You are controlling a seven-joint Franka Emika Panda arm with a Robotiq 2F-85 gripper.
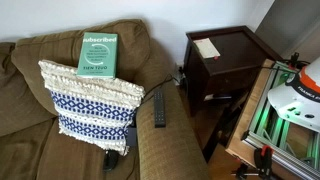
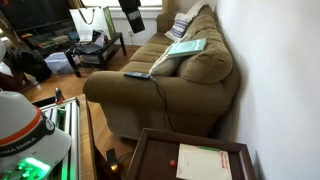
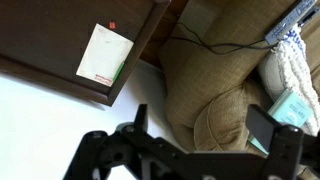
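My gripper stands open in the wrist view, its two dark fingers wide apart with nothing between them. Past the right finger shows part of a teal book (image 3: 290, 108). That book (image 1: 98, 54) leans upright on a white and blue patterned pillow (image 1: 92, 103) on the brown sofa. A dark remote (image 1: 159, 106) lies on the sofa arm (image 2: 175, 96). On the dark side table (image 3: 45, 38) rests a white sheet or booklet (image 3: 104, 54), with a small red object (image 3: 112, 25) near it and a green strip along its edge.
A black cable (image 3: 225, 45) runs across the sofa arm. The side table (image 1: 229, 56) stands beside the sofa against a white wall (image 2: 282, 60). Another dark object (image 1: 112, 158) lies on the seat below the pillow. The side table's top is mostly bare.
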